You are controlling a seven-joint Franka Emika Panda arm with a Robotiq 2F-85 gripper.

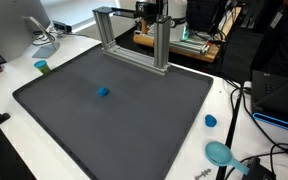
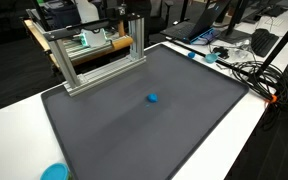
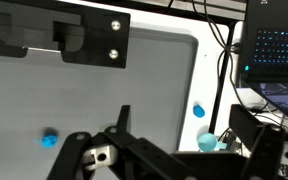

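In the wrist view my gripper is open, its dark fingers spread wide and nothing between them. A small blue piece lies on the grey mat to the left of the fingers; it also shows on the mat in both exterior views. On the white table beyond the mat's edge is a blue round object. Near it sits a turquoise ladle-like object. In the exterior views I cannot make out the gripper's fingers clearly.
A metal frame stands along one edge of the mat. A green-and-blue cup-like object sits by a mat corner. Past the white table's edge are a laptop and loose black cables. Most of the mat is bare.
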